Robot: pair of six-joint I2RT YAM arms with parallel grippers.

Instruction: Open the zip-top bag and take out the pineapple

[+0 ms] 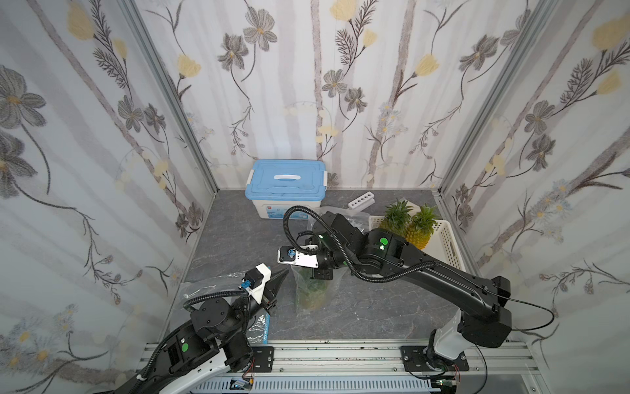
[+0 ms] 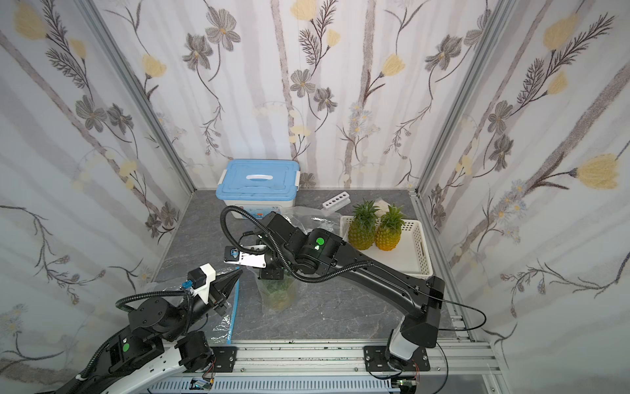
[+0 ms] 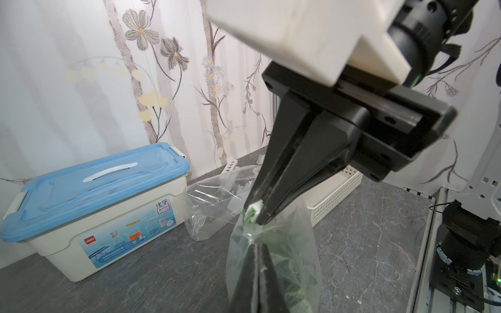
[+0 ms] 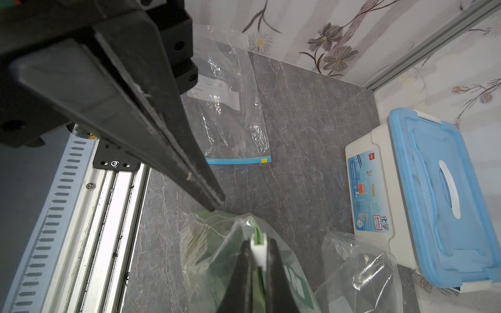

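Observation:
The zip-top bag [image 3: 308, 250], clear with green print, hangs upright in the middle. My right gripper is shut on its top edge, with the white slider [image 4: 259, 247] between the fingertips. Through the plastic a blurred yellowish-green shape [image 4: 198, 245] shows; I cannot tell its outline. My left gripper is shut with nothing between its fingers. Its tips stand apart from the edge beside the slider, on the left arm's side. In the left wrist view the left fingers [image 3: 245, 287] overlap the bag only by line of sight.
Two pineapples [image 2: 388, 233] stand in a white basket [image 2: 420, 262] at the right. A blue-lidded box [image 1: 286, 180] and a white power strip [image 1: 361, 200] sit at the back. An empty clear bag [image 3: 211, 208] lies near the box. Another blue-edged bag [image 4: 224, 114] lies under the left arm.

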